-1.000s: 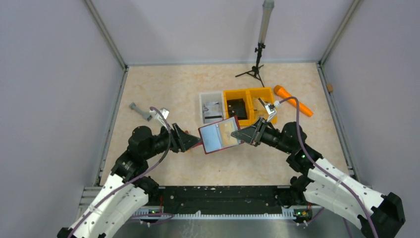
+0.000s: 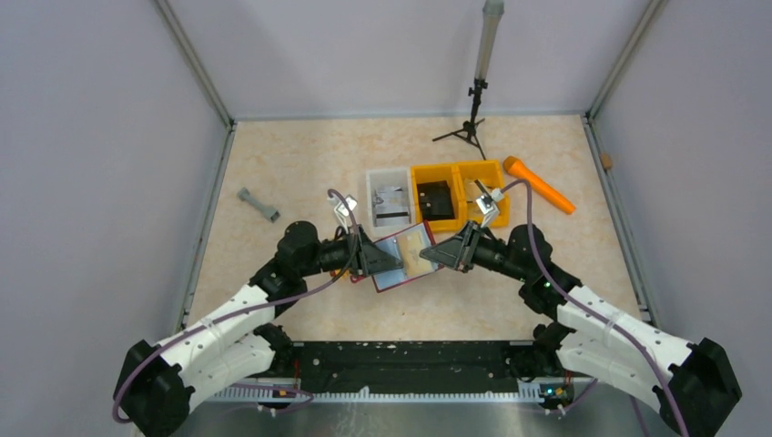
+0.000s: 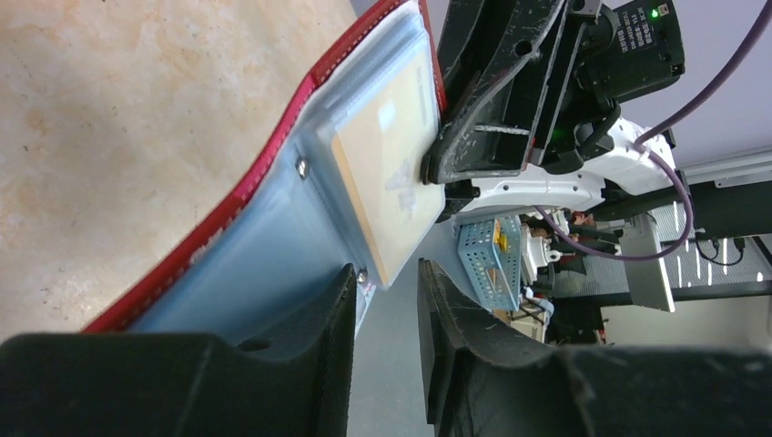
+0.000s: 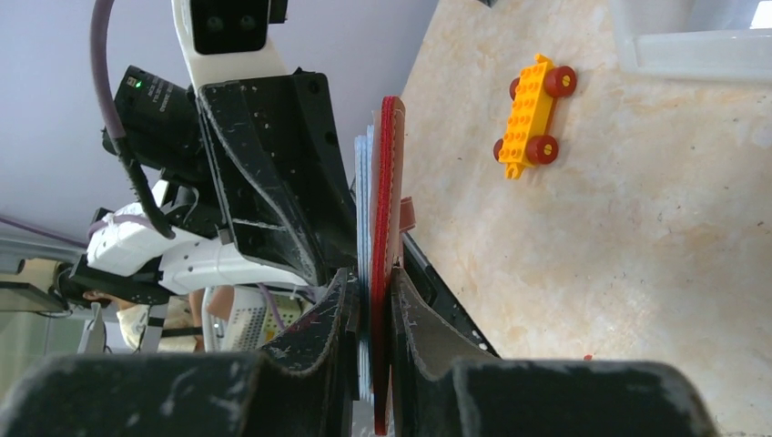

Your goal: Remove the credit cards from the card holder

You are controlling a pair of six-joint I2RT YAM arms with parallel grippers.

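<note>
The opened card holder (image 2: 411, 248), red-edged with pale blue card sleeves and a cream section, is held between the arms. My right gripper is shut on it; in the right wrist view it stands edge-on between the fingers. My left gripper is at the holder's left part in the top view, part open, its fingertips by the lower edge of the cream card section (image 3: 382, 155) and the blue sleeve (image 3: 246, 255) in the left wrist view. Nothing clearly sits between its fingers.
A clear bin (image 2: 390, 175) and an orange two-part bin (image 2: 433, 171) stand behind the holder. A yellow toy car (image 4: 528, 118), an orange microphone (image 2: 539, 185) and a grey tool (image 2: 258, 203) lie on the table. The front middle is bare.
My left gripper has moved rightward in the top view, from beside the card holder to over its left part. The holder and right gripper have shifted only slightly.
</note>
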